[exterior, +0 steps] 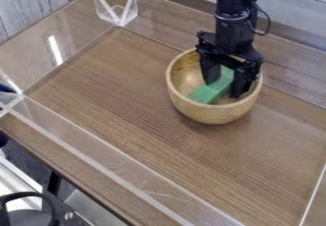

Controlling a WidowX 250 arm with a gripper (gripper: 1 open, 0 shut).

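A wooden bowl [199,104] sits right of centre on the wooden table, holding a green object [208,90] that is partly covered. My black gripper [227,70] reaches down into the bowl from above, its fingers open around or over the upper part of the green object; whether they touch it I cannot tell.
A clear angular plastic piece stands on the table at the upper left. The front of the table [128,154] is clear. Dark equipment and cables lie beyond the lower left edge.
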